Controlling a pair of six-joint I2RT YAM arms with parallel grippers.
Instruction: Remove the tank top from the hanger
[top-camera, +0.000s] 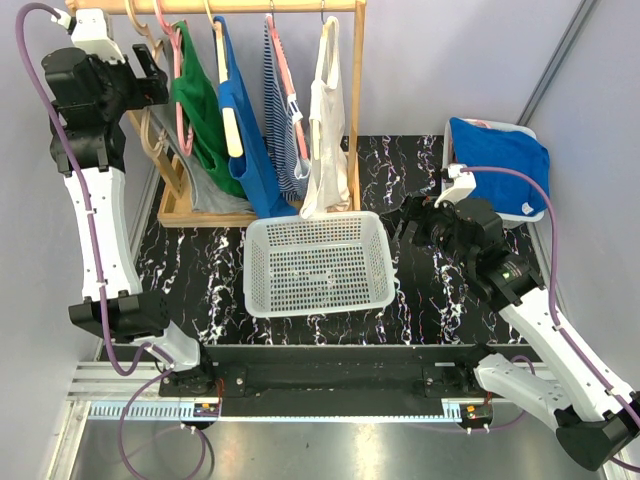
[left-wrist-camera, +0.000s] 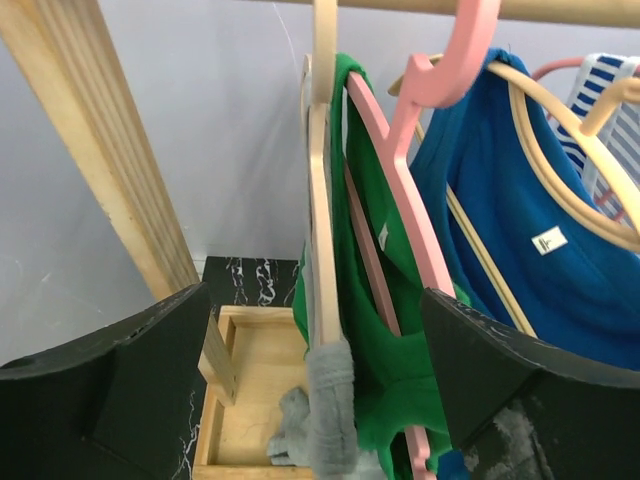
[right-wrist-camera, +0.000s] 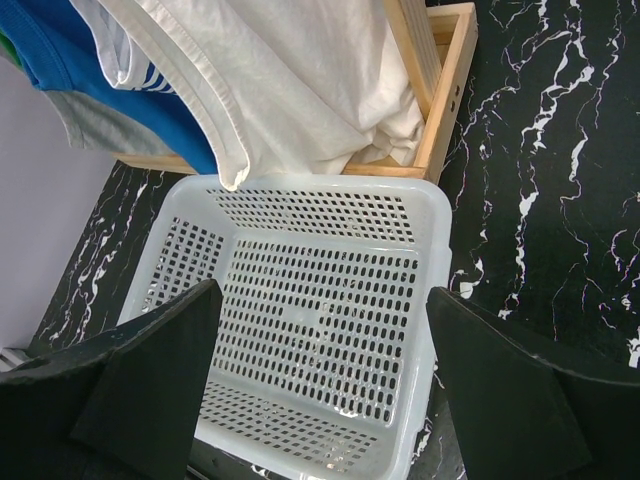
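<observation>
Garments hang on hangers from the wooden rack: grey, green, blue, striped and white tank tops. My left gripper is open, high at the rack's left end. In the left wrist view, a wooden hanger with grey cloth and a pink hanger with green cloth stand between its fingertips. My right gripper is open with nothing between its fingers, over the counter right of the white basket.
A second basket holding blue cloth stands at the back right. Bare black marble lies either side of the central basket. Walls bound both sides.
</observation>
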